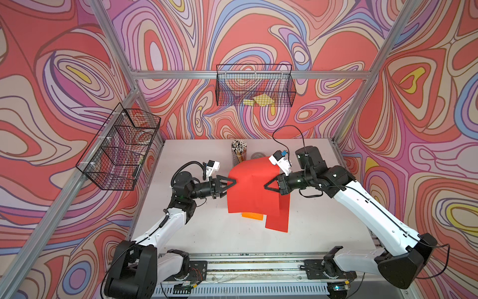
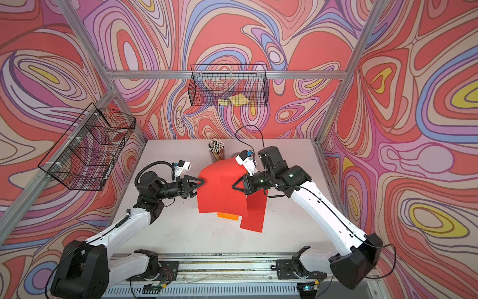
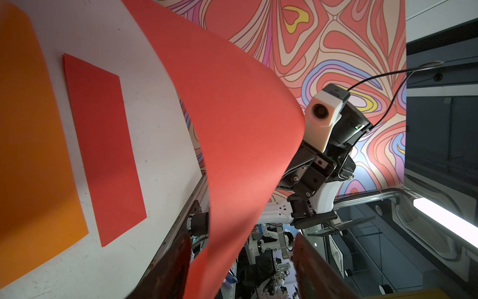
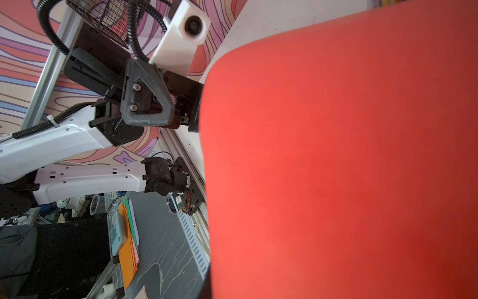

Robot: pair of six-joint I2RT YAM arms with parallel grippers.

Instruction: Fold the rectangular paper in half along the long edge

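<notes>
A large red paper point(image 1: 254, 194) is raised off the table in a curved sheet, its middle bulging upward. My right gripper point(image 1: 266, 186) is shut, fingertips together on the sheet, which rises with it; its fingers are mostly hidden behind the paper point(image 4: 338, 149) in the right wrist view. At the sheet's left edge my left gripper point(image 1: 234, 183) has its fingers apart. In the left wrist view the paper point(image 3: 229, 164) comes down between those fingers, nearer to one finger point(image 3: 169, 271) than to the other.
On the table below lie a flat red piece point(image 1: 277, 224) and an orange sheet point(image 1: 252, 216). A holder of pencils point(image 1: 239, 152) stands behind the paper, with a round item point(image 1: 258, 155) beside it. Free white table point(image 1: 194, 234) shows at front left and right.
</notes>
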